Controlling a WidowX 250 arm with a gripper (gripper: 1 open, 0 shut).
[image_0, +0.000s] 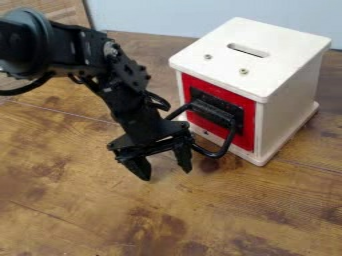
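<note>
A white wooden box (287, 100) with a slot and two screws on top stands at the right. Its front has a red panel (242, 103) with a black fitting and a looped black tube or handle. My black gripper (163, 163) hangs low over the floor in front of the box, left of that loop, its two fingers pointing down and apart, with nothing visible between them.
The wooden surface (120, 215) is clear in the foreground and to the lower right. A pale wall (201, 15) runs along the back, behind the box.
</note>
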